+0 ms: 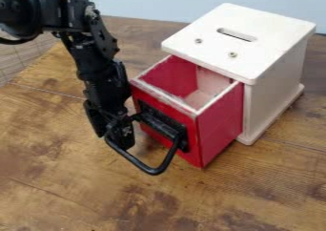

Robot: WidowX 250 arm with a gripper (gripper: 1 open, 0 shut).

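Observation:
A white wooden box (249,49) with a slotted lid stands on the table, its red drawer (219,130) pulled out toward the front left and looking empty inside. On the drawer's front is a black fixture with a looped black handle (156,168). My gripper (117,132), black like the arm, is at the left of the drawer front, low beside the handle. Its fingers are hard to make out against the black handle.
The wooden table (64,187) is bare to the left, in front and to the right of the box. A pale wall runs behind it.

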